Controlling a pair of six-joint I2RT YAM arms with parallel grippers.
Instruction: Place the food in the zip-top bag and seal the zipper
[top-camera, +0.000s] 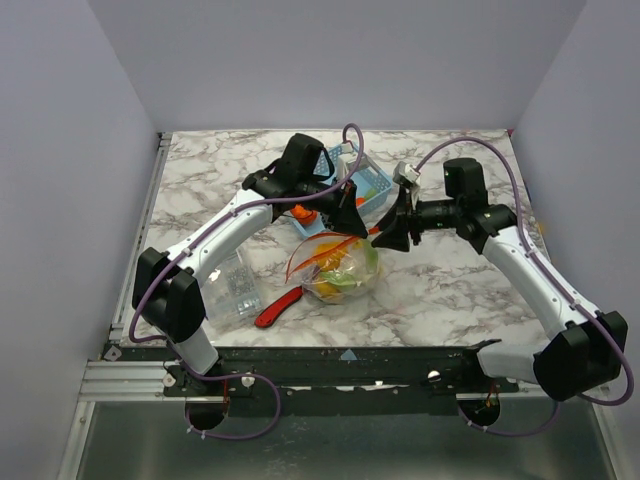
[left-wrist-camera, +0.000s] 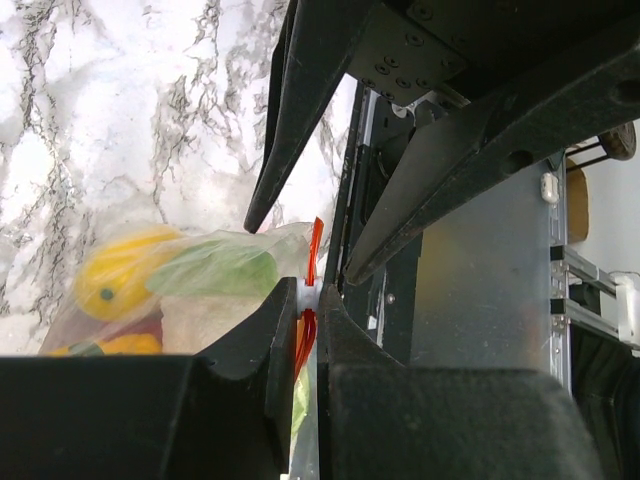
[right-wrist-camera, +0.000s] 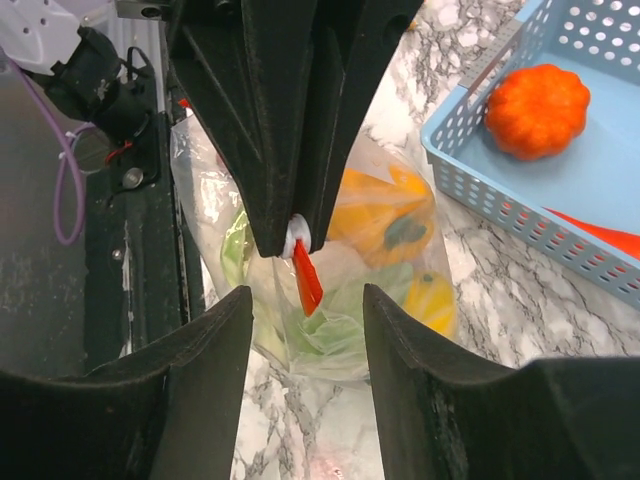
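Observation:
The clear bag (top-camera: 335, 270) holds yellow and green food and lies at the middle front of the table. My left gripper is shut on the bag's zipper (right-wrist-camera: 306, 275), whose orange end sticks out between its fingertips. My right gripper is open around that orange end, a finger on either side, just beside the left fingertips. In the left wrist view its two dark fingers (left-wrist-camera: 300, 120) reach over the bag from above.
A blue basket (top-camera: 370, 185) with orange food (right-wrist-camera: 535, 110) stands behind the bag. A red knife-like object (top-camera: 278, 308) lies front left of the bag, near a clear empty bag (top-camera: 230, 290). The table's right side is clear.

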